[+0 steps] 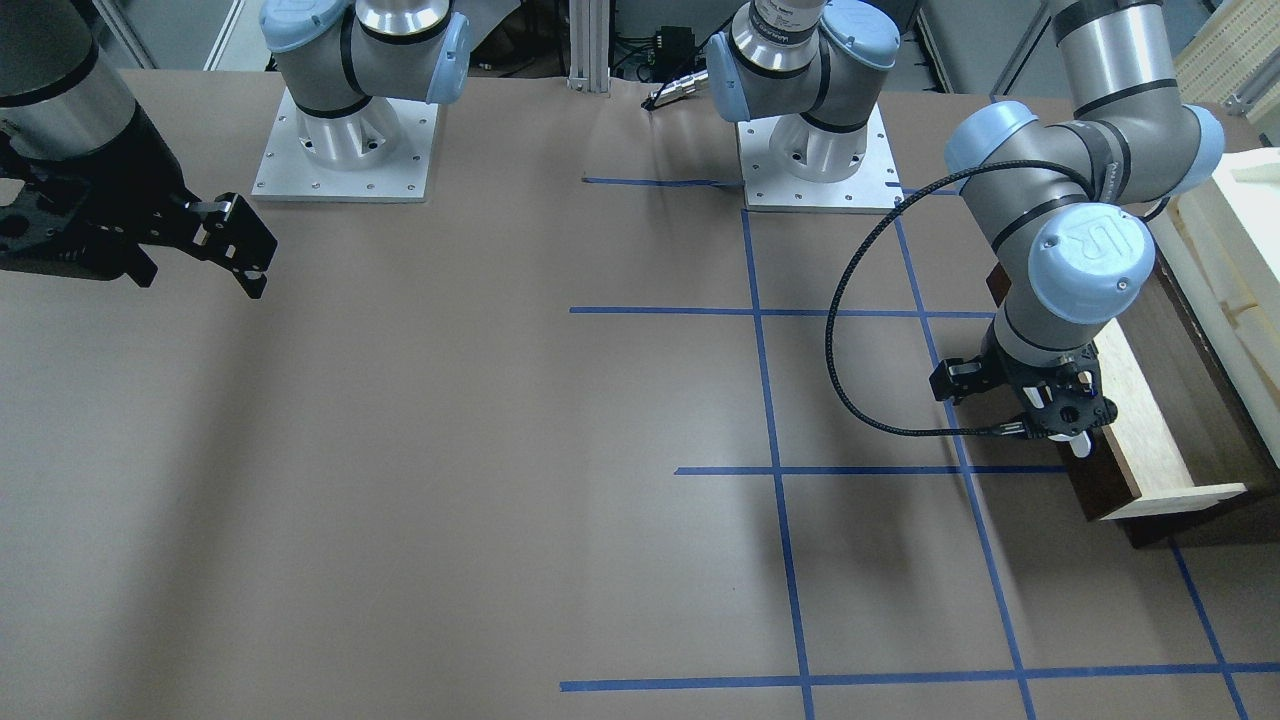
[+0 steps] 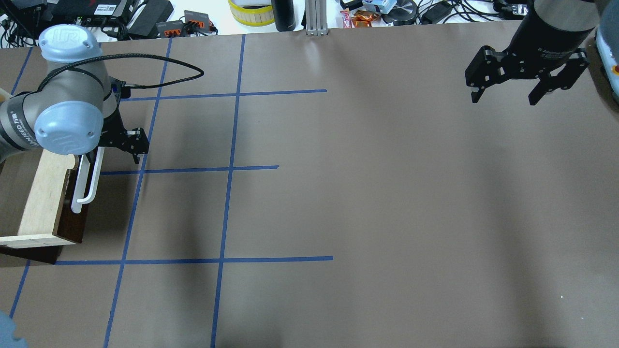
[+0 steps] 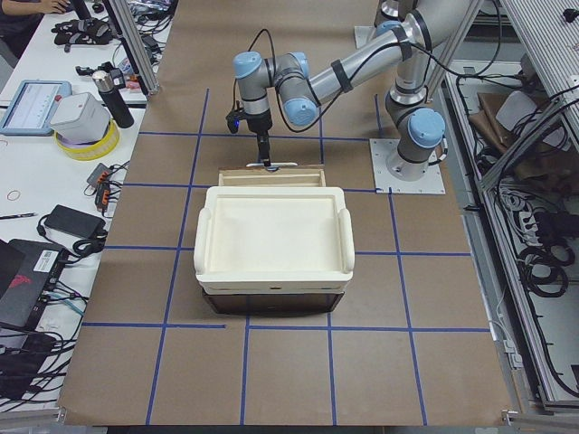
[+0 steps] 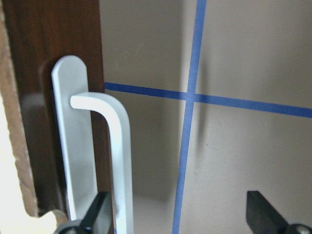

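Note:
The black gripper (image 1: 1020,396) is over the front of a dark wooden drawer (image 1: 1098,480), at its white bar handle (image 4: 122,156). In the left wrist view its two fingertips (image 4: 258,209) stand wide apart, one at the handle, the other over bare floor, so it is open. From the top, the handle (image 2: 95,177) sticks out from the drawer's dark front, partly under the gripper. Whether the inner finger touches the handle I cannot tell.
A white lid or tray (image 3: 273,237) lies on the drawer's box. Another arm with a black gripper is over the table. The taped floor in front of the drawer is clear.

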